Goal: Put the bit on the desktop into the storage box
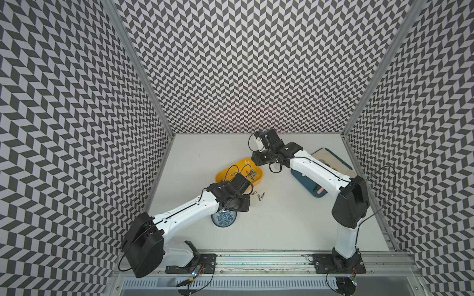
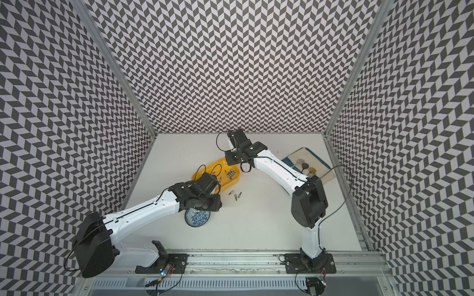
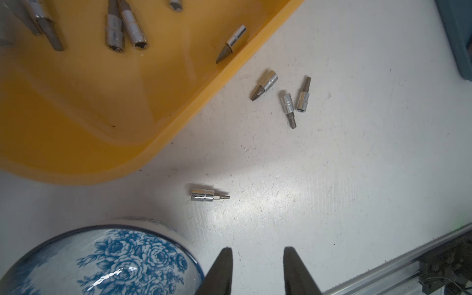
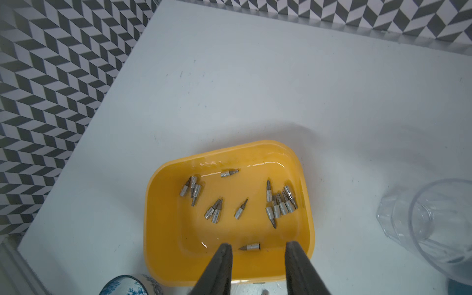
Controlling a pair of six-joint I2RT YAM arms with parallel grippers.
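Observation:
In the left wrist view a single bit [image 3: 202,195] lies on the white desktop between the yellow box [image 3: 147,98] and the blue floral bowl [image 3: 132,260]; three more bits [image 3: 287,103] lie beside the box's edge. The box [image 4: 206,231] holds several bits. My left gripper hangs over the desktop near the single bit, its fingers apart with nothing between them. My right gripper is raised over the front part of the box, open and empty.
A clear glass [image 4: 427,221] stands right of the box. A blue tray [image 2: 306,153] with round items lies at the right. The front middle and the back left of the desktop are clear.

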